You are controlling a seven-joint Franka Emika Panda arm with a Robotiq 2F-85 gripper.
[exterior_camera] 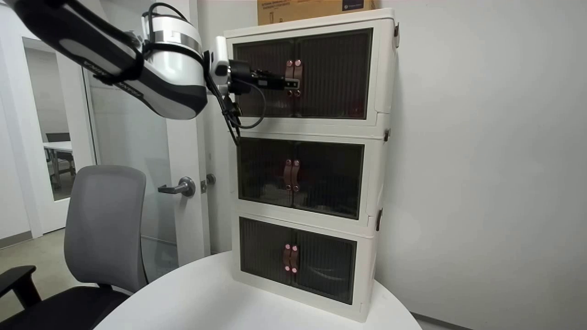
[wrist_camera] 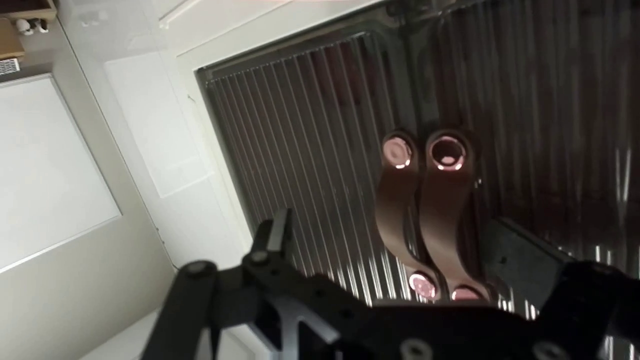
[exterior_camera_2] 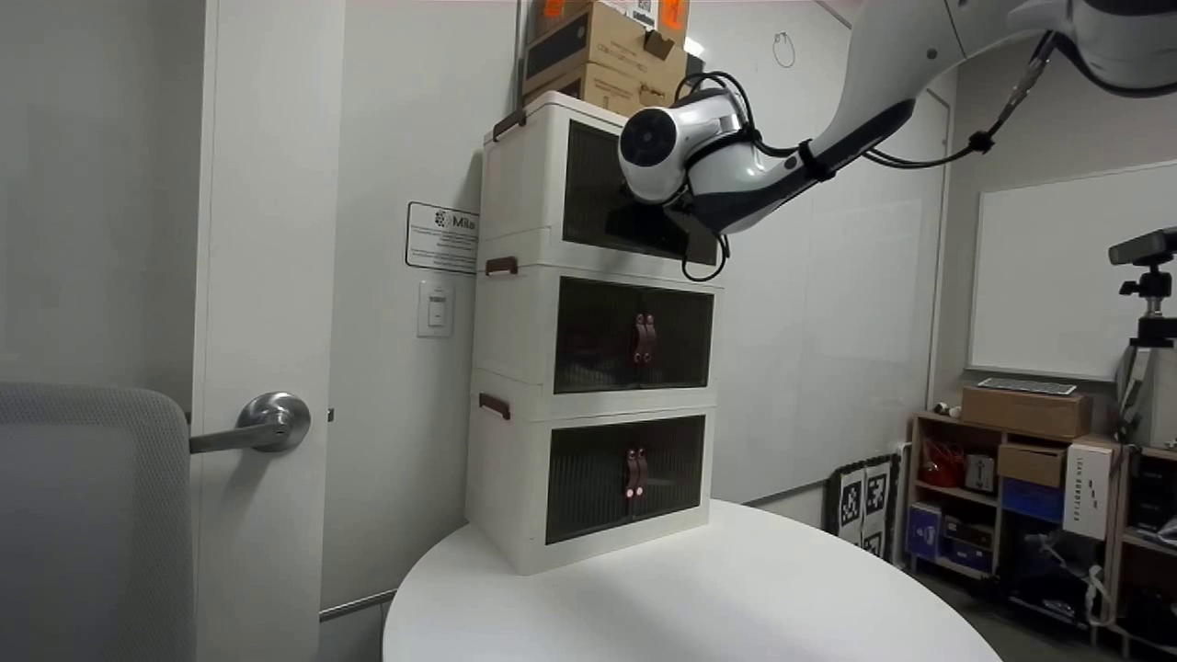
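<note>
A white three-tier cabinet (exterior_camera: pixel 379 181) has dark ribbed double doors, all of them closed. Two brown leather strap handles with shiny rivets, the left strap (wrist_camera: pixel 393 207) and the right strap (wrist_camera: pixel 444 222), sit side by side on the top tier's doors. My gripper is open at that tier, one finger on each side of the pair of straps in the wrist view, with neither strap clamped. In exterior view 1 the fingertips (exterior_camera: pixel 292 83) overlap the top handles; whether they touch the doors I cannot tell. The arm hides the top handles in exterior view 2.
The cabinet stands on a round white table (exterior_camera_2: pixel 662 601) whose front part is bare. Cardboard boxes (exterior_camera_2: pixel 607 55) rest on top of the cabinet. A grey chair (exterior_camera: pixel 104 220) and a door with a lever handle (exterior_camera: pixel 179 188) are to the left in exterior view 1.
</note>
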